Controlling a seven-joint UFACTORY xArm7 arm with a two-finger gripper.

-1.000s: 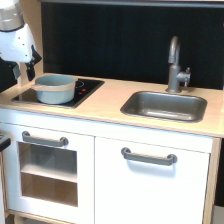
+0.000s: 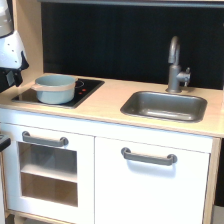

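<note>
At the left edge my white arm reaches down to a dark gripper (image 2: 12,77), partly cut off by the frame. It hangs just left of a light blue-grey pot (image 2: 55,90), with a narrow gap seeming to lie between them. Whether its fingers are open or shut is too small to make out. The pot stands upright on the black cooktop (image 2: 91,87), its inside mostly out of sight.
A metal sink (image 2: 165,105) with a dark tap (image 2: 176,70) fills the right of the wooden counter (image 2: 118,95). Bare counter lies between cooktop and sink. Below are white cabinet doors (image 2: 150,190) with grey handles (image 2: 149,156). A black panel (image 2: 110,40) rises behind.
My arm and gripper have shifted left and slightly down, away from the pot and partly out of frame. The pot stays in about the same place on the cooktop.
</note>
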